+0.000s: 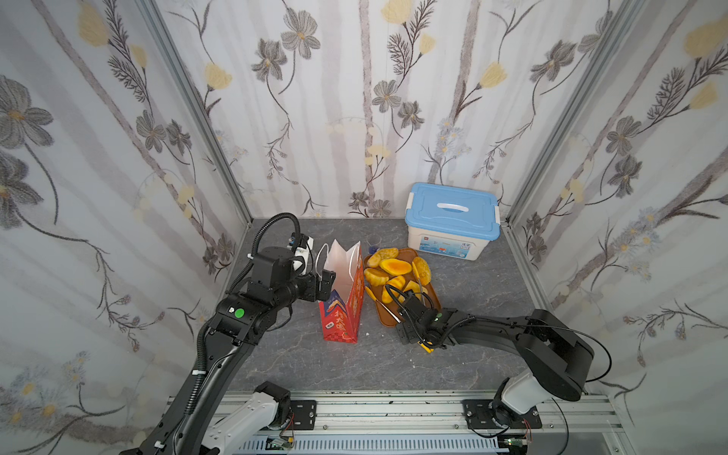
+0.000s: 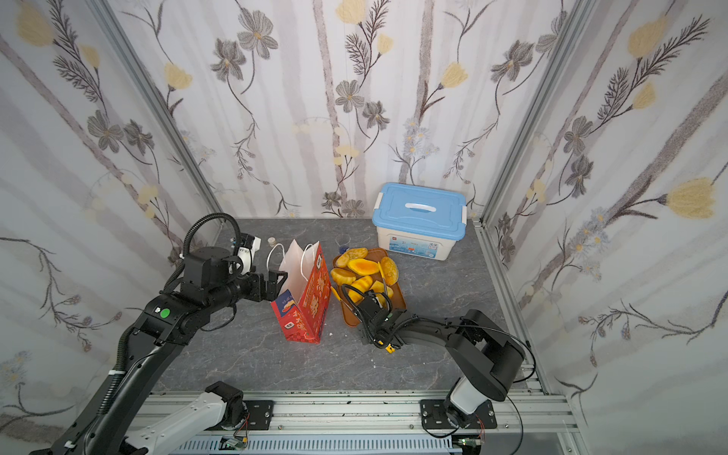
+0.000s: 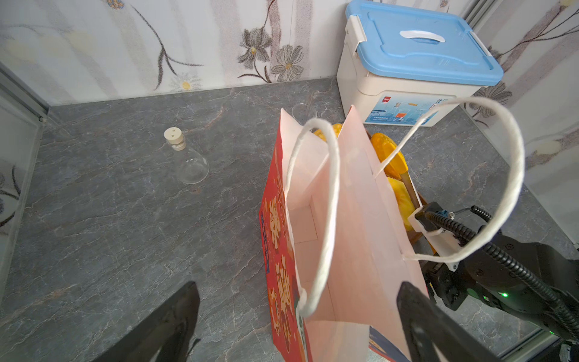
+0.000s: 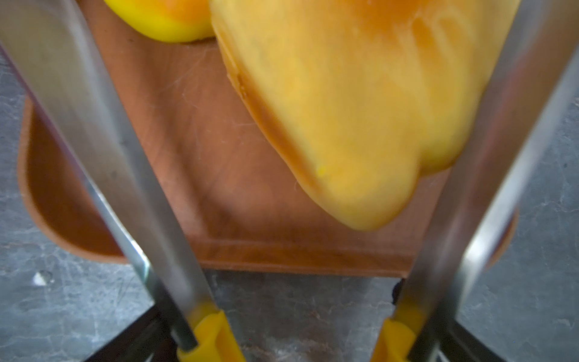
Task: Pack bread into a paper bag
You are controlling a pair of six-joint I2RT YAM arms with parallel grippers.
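Several yellow-orange breads are heaped on a brown tray. My right gripper is over the tray's near part, holding long metal tongs, yellow at the near end, their arms spread apart. One pale yellow bread shows between these arms, with no grip on it; their far ends run out of the right wrist view. Left of the tray stands a red paper bag, upright, its mouth open and its white handles raised. Seen from above, the bag's inside looks empty. My left gripper is open at the bag's left side, holding nothing.
A white box with a blue lid stands behind the tray on the right. Left of the bag is a small corked glass bottle, on otherwise clear grey tabletop. The right arm reaches in from the right front.
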